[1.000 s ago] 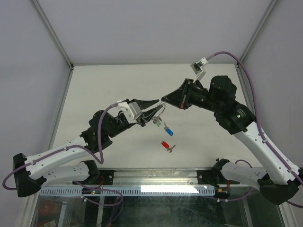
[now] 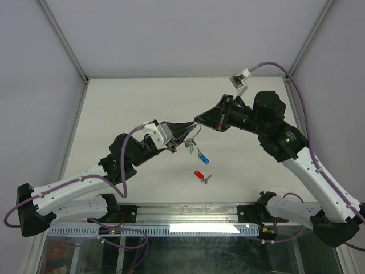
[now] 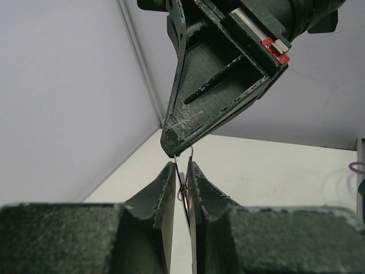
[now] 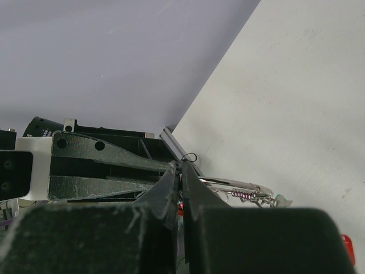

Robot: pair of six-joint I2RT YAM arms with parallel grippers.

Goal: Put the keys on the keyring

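The thin wire keyring (image 2: pixel 199 132) hangs from my right gripper (image 2: pixel 197 120), whose shut tips pinch its upper end. Through the right wrist view its metal loop (image 4: pixel 242 185) reaches out past the fingertips, a green-headed key (image 4: pixel 282 201) at its far end. My left gripper (image 2: pixel 192 127) is beside the right tips, its fingers narrowly apart; in the left wrist view the wire passes between its fingers. Whether they touch the wire is unclear. A blue key (image 2: pixel 203 158) is just below the ring; whether it is attached cannot be told. The red key (image 2: pixel 199 175) lies on the table.
The white table (image 2: pixel 131 103) is clear around the keys, behind and to both sides. A metal rail (image 2: pixel 171 229) runs along the front. Both grippers are tip to tip, with little room between them.
My left gripper's fingers have drawn closer together around the wire. The right arm holds its place, and the red and blue keys look unmoved.
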